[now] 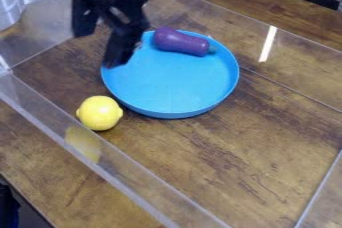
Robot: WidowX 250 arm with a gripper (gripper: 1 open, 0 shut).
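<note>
My gripper (100, 27) is a dark, motion-blurred shape at the upper left, above the table near the left edge of a blue plate (171, 87); it looks open, with nothing clear between its fingers. A purple eggplant (182, 42) lies on the back part of the plate. A yellow lemon (99, 113) sits on the wooden table to the lower left of the plate.
Clear plastic walls run along the lower left and other edges of the wooden table (247, 162). The right and front parts of the table are bare.
</note>
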